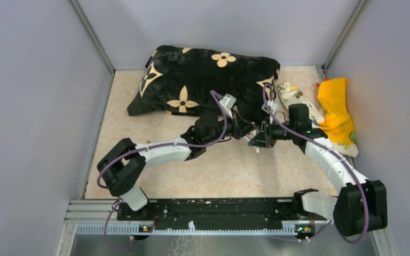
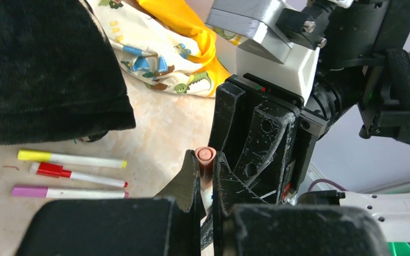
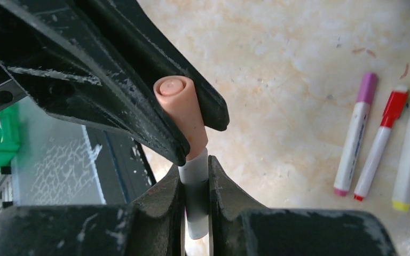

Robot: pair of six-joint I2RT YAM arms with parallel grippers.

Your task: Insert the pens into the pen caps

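A salmon-pink cap [image 3: 184,114] is gripped by my left gripper, whose dark fingers close on both sides of it. Below it, in the right wrist view, the white barrel of a pen [image 3: 196,200] is clasped by my right gripper. Cap and barrel are in line and meet with no gap showing; how deep the pen sits inside is hidden. Three other pens lie on the table, side by side with their caps on: one yellow [image 2: 75,158], one red [image 2: 80,174] and one purple [image 2: 69,192].
Behind the arms a black flowered cushion [image 1: 208,80] covers the back of the table. At the right lie a printed cloth [image 2: 155,64] and a yellow cloth [image 1: 335,106]. The front middle of the table [image 1: 229,176] is clear.
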